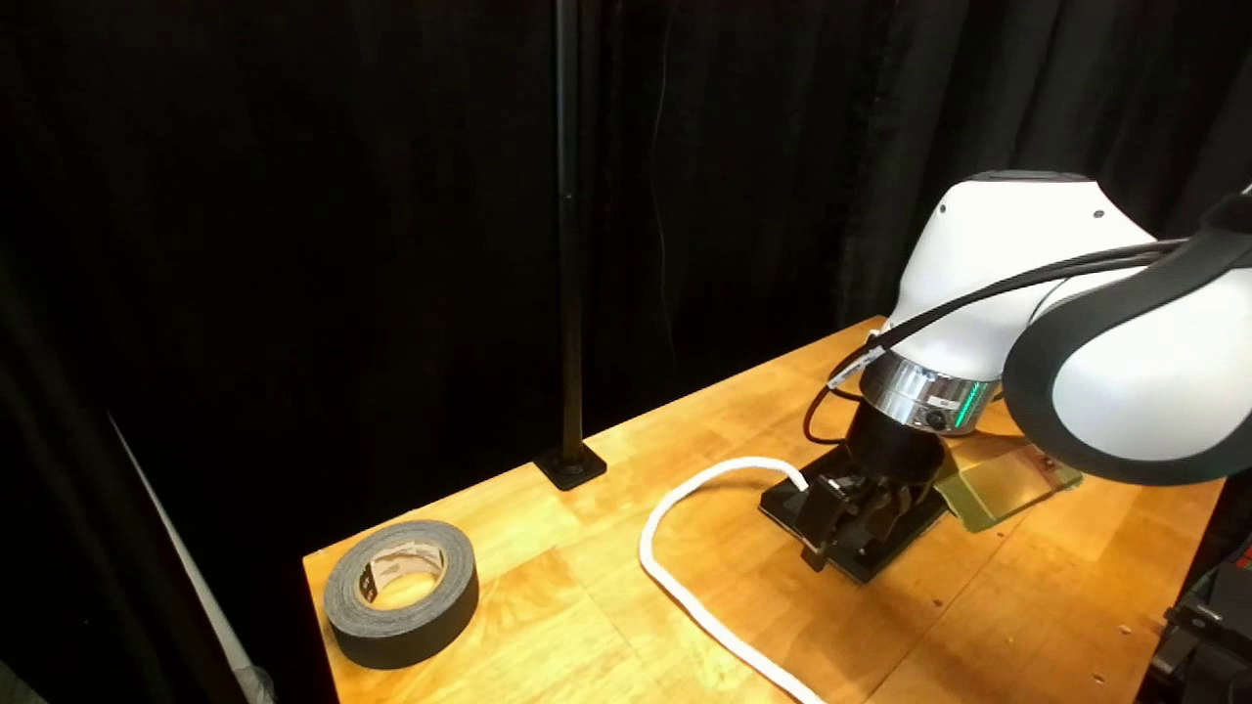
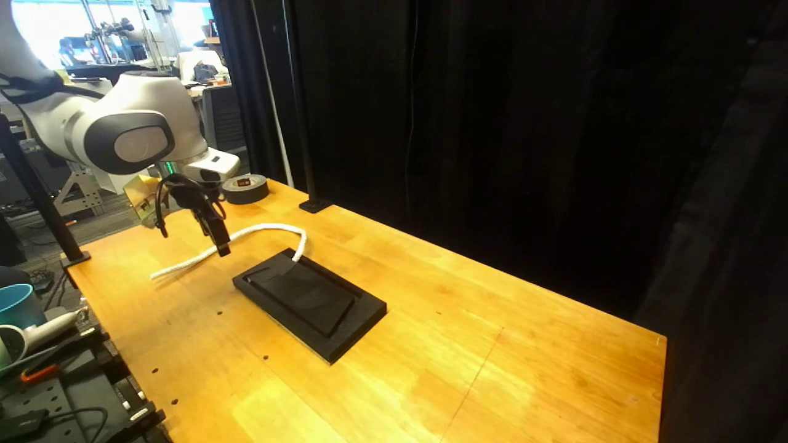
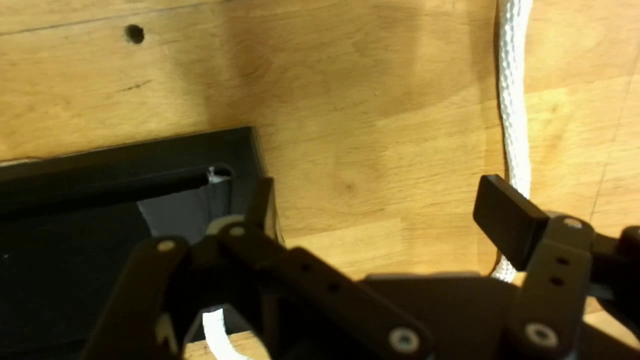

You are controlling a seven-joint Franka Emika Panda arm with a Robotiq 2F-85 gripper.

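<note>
A black rectangular tray (image 2: 362, 325) lies on the wooden table, with a flat black piece (image 2: 310, 295) in its recess. From the tray's end a white braided rope (image 1: 704, 616) curves across the tabletop. Above the table, my gripper is open and bare wood shows between its fingers. In the wrist view one finger (image 3: 262, 204) overlaps the tray's corner edge, while the other finger (image 3: 510, 222) overlaps a stretch of the rope. Part of the tray is hidden behind the gripper body in that view.
A roll of dark grey tape (image 1: 405, 628) rests at the table's far end. A black post base (image 1: 571, 467) stands along the curtain-side edge. Much of the tabletop (image 2: 473, 369) beyond the tray is bare.
</note>
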